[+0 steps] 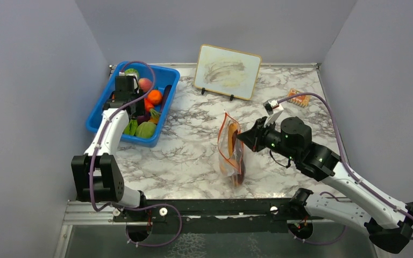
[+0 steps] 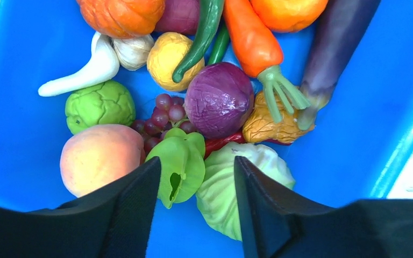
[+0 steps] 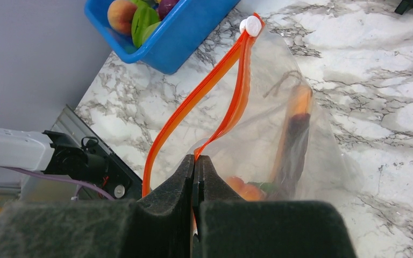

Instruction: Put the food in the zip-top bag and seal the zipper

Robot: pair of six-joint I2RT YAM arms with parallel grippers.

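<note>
The clear zip top bag (image 3: 271,123) with orange edges stands on the table, its mouth partly spread. Through its wall show a long brown-and-orange item (image 3: 296,129) and a red-orange item (image 3: 247,189) low down. My right gripper is shut on one orange edge of the bag's mouth. At the far end of that edge sits a white slider (image 3: 251,25). Over the blue bin (image 1: 168,71), my left gripper points down, open and empty. Below its fingers lie a green pepper-like piece (image 2: 185,166), a pale green cabbage (image 2: 223,196) and a peach (image 2: 102,158).
Also in the bin are a purple onion (image 2: 220,99), carrot (image 2: 253,40), eggplant (image 2: 339,48) and several other pieces. A whiteboard (image 1: 228,70) stands at the back, and a small orange packet (image 1: 299,97) lies back right. Bare table separates bin and bag.
</note>
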